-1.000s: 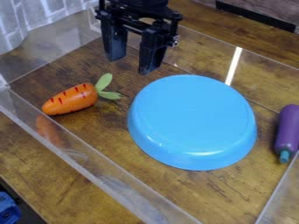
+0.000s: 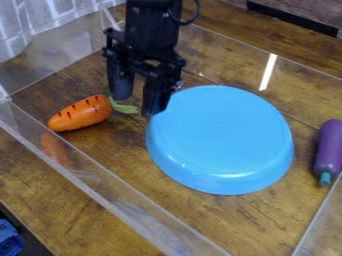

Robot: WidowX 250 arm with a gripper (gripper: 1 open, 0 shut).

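My black gripper (image 2: 142, 88) hangs in the upper middle with its two fingers spread open, one over the carrot's leafy end, the other at the rim of the blue disc. An orange toy carrot (image 2: 79, 113) with green leaves lies on the wooden floor at left. The large blue disc (image 2: 221, 140), like an upturned plate or lid, fills the right middle. I see nothing held between the fingers.
A purple eggplant-like toy (image 2: 330, 150) lies at the right edge. Clear plastic walls run along the left and lower sides. Bare wood shows at the back and in the lower middle.
My gripper has come down and toward the front, so its fingertips now sit lower, beside the carrot's leaves and the blue disc. The objects look unmoved.
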